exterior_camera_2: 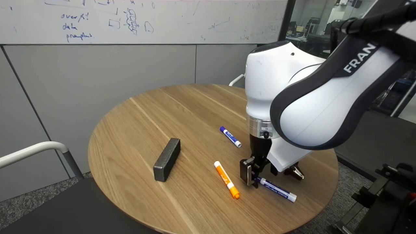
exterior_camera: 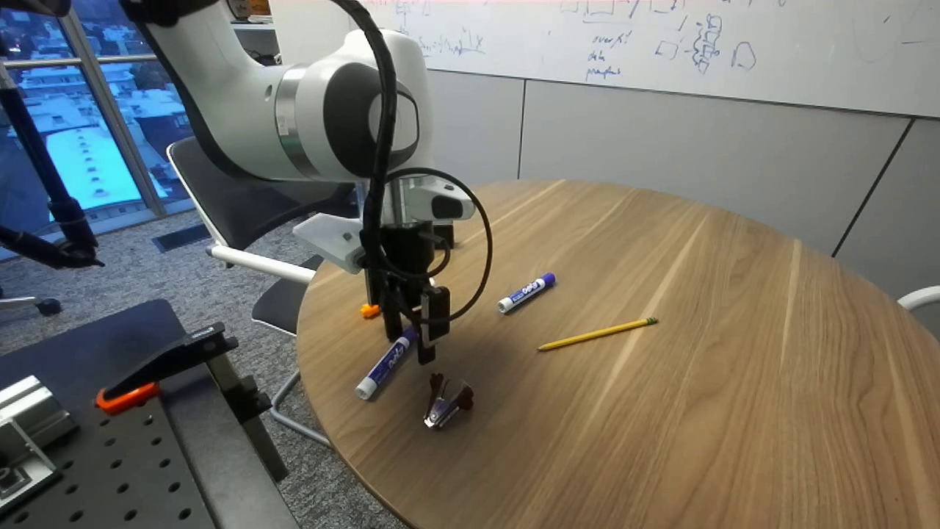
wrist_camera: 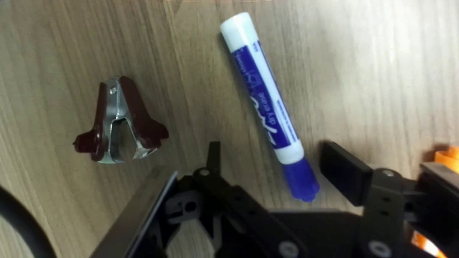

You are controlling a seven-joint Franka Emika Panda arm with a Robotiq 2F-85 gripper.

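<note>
A blue dry-erase marker (wrist_camera: 269, 94) lies on the table, its blue cap (wrist_camera: 301, 180) low in the wrist view. My gripper reaches down around the cap end, a finger (wrist_camera: 213, 157) to the left and another (wrist_camera: 346, 172) close on the right. The fingers stand part open, with wood showing between the marker and each finger. In exterior view 1 the gripper (exterior_camera: 410, 342) is low at the marker (exterior_camera: 385, 364), whose white end points toward the table edge. Exterior view 2 shows the same marker (exterior_camera_2: 277, 189) partly hidden by the gripper.
A dark red staple remover (wrist_camera: 118, 122) lies beside the gripper. Around it are an orange marker (exterior_camera_2: 227, 179), a second blue marker (exterior_camera: 526, 292), a pencil (exterior_camera: 597, 334) and a black block (exterior_camera_2: 167, 159). The right of the table (exterior_camera: 758, 370) in exterior view 1 is bare.
</note>
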